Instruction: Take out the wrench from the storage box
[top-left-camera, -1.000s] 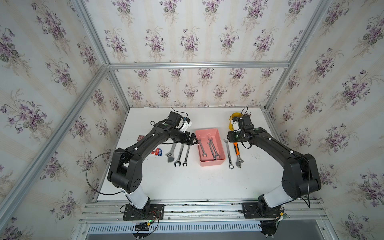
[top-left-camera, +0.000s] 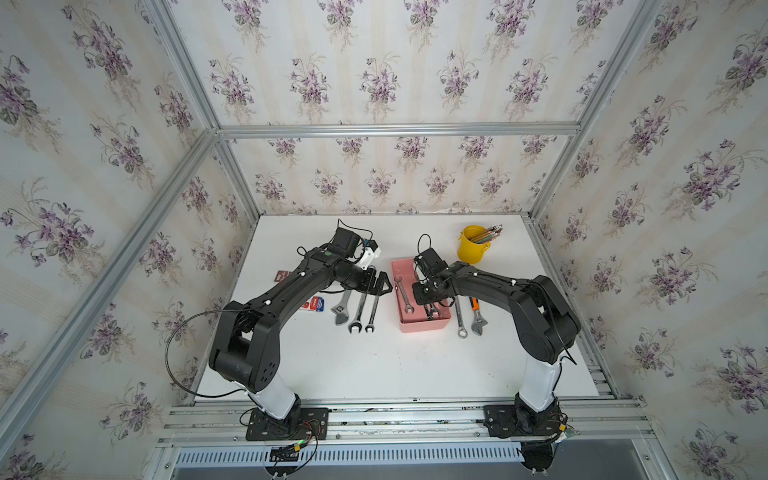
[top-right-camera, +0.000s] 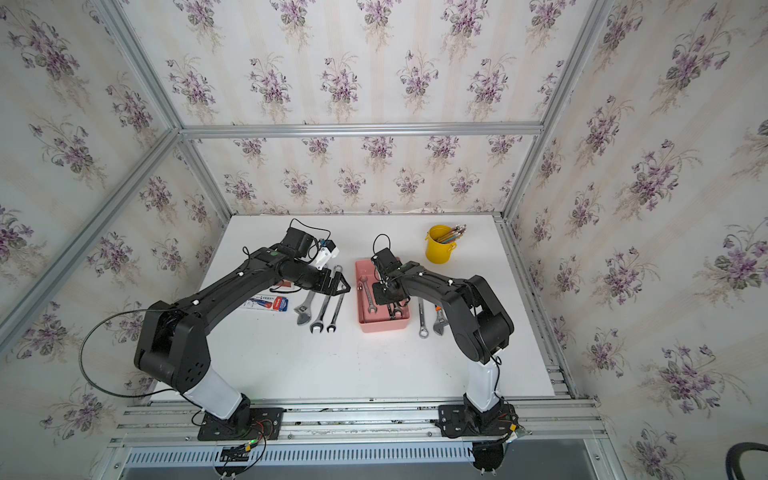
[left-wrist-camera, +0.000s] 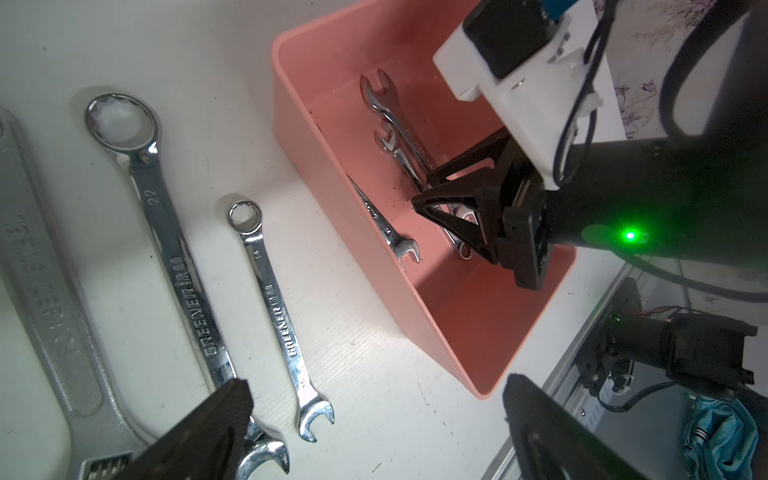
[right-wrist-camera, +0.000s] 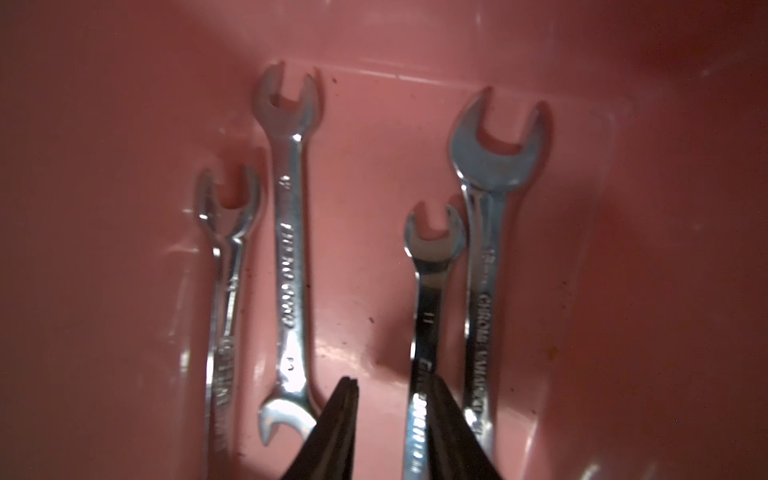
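Observation:
Inside the pink storage box (top-left-camera: 424, 326) several chrome wrenches lie on the floor. The right wrist view shows a small wrench (right-wrist-camera: 433, 248) close beside a larger open-ended wrench (right-wrist-camera: 497, 172). A double-ended wrench (right-wrist-camera: 289, 240) and another wrench (right-wrist-camera: 228, 232) lie nearer the opposite wall. My right gripper is down in the box, fingers part open, above the small wrench; its handle shows by one finger (right-wrist-camera: 437, 424). Whether they touch, I cannot tell. To the left of the box, my left gripper hangs open and empty over the table.
Left of the box lie a ring wrench (left-wrist-camera: 180, 272), a smaller wrench (left-wrist-camera: 276, 312) and an adjustable wrench (left-wrist-camera: 52, 304). On its right are a long wrench (top-left-camera: 461, 324) and an orange-handled tool (top-left-camera: 477, 320). A yellow bucket (top-left-camera: 472, 249) stands behind; the front table is clear.
My right arm has swung left from beside the yellow bucket and come down into the box, now covering part of the wrenches. The left arm is nearly still.

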